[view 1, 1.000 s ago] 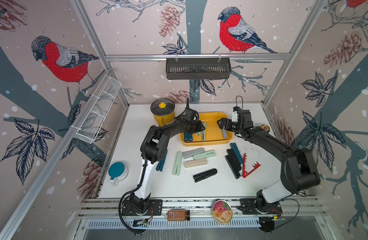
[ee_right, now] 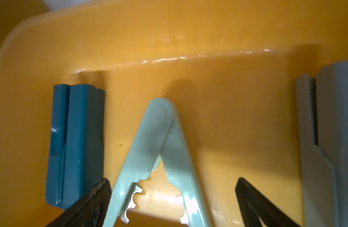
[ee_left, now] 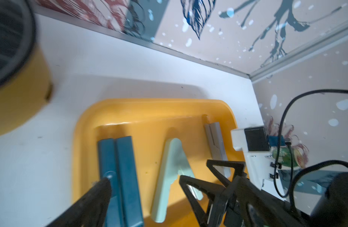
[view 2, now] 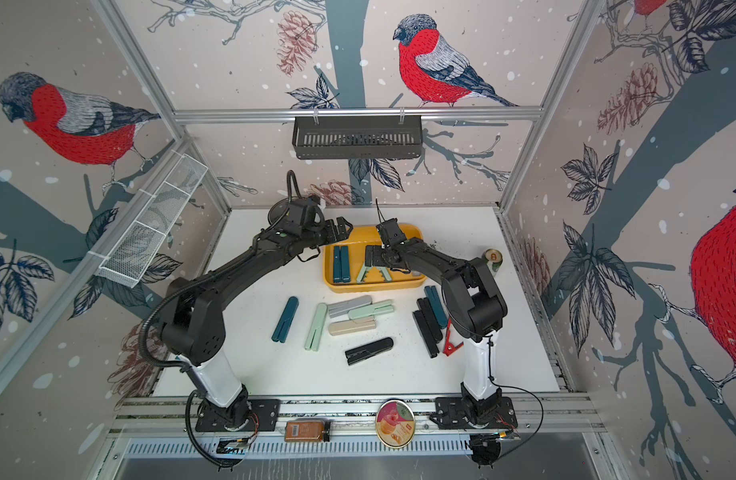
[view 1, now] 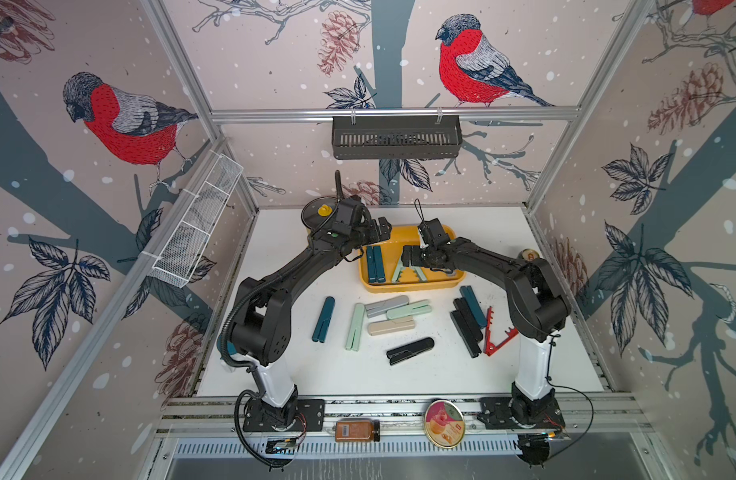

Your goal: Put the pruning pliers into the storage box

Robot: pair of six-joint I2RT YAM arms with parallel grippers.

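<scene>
Mint-green pliers [ee_right: 155, 140] lie inside the orange storage box [view 1: 370, 286], hinge toward the far wall and legs spread in a V. My right gripper [view 1: 411, 256] stands open above them. In the right wrist view its dark fingers [ee_right: 87, 204] frame the pliers from both sides without holding them. My left gripper [view 1: 384, 229] hangs open over the box's far left corner, nothing between its fingers. In the left wrist view the pliers show beneath it, partly covered by the right gripper's fingers.
Beside the pliers in the box are a blue tool [ee_right: 77, 143] and a grey tool [ee_right: 325, 143]. A yellow pot [ee_left: 22, 83] stands left of the box. On the table's front lie several staplers and tools, including red pliers [view 1: 496, 336].
The left gripper has drawn back up and left from the pliers. The right gripper has come left over them. The pliers' legs have spread apart compared with one second ago.
</scene>
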